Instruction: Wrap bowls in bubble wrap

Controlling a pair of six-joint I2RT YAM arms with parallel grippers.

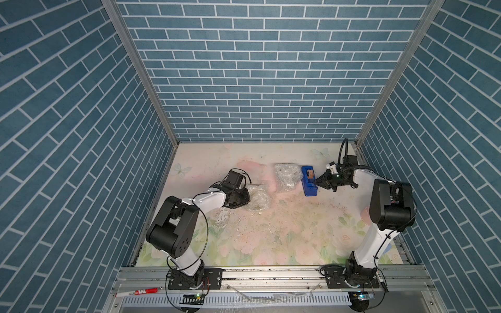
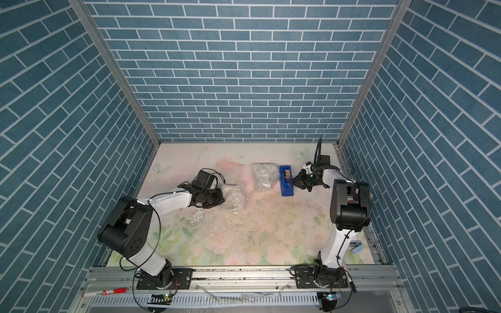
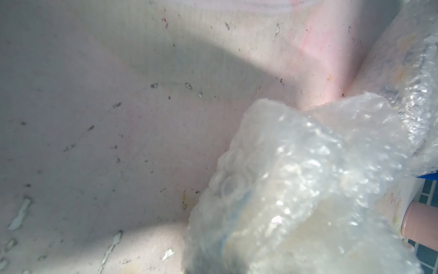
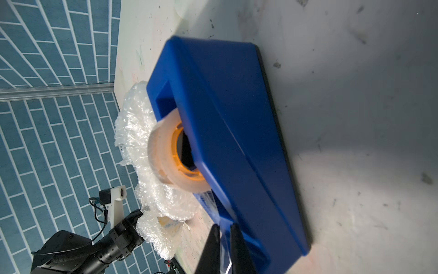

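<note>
On the left, a bubble-wrapped bundle (image 1: 259, 199) lies on the table with my left gripper (image 1: 247, 197) shut on its left edge. In the left wrist view this bubble wrap (image 3: 292, 182) hides the fingertips; some blue shows through it. A second wrapped bundle (image 1: 287, 176) rests farther back, left of the blue tape dispenser (image 1: 310, 188). My right gripper is at the dispenser's cutting end, its fingers narrowly apart. A clear tape strip runs from the tape roll (image 4: 168, 155) down to the gap between them; contact with the fingers is unclear.
Small white flecks and scraps (image 1: 223, 218) are scattered near the left gripper. The front middle of the table is clear. A red marker (image 1: 146, 291) lies outside, beyond the front rail. Brick-patterned walls stand at the back and sides.
</note>
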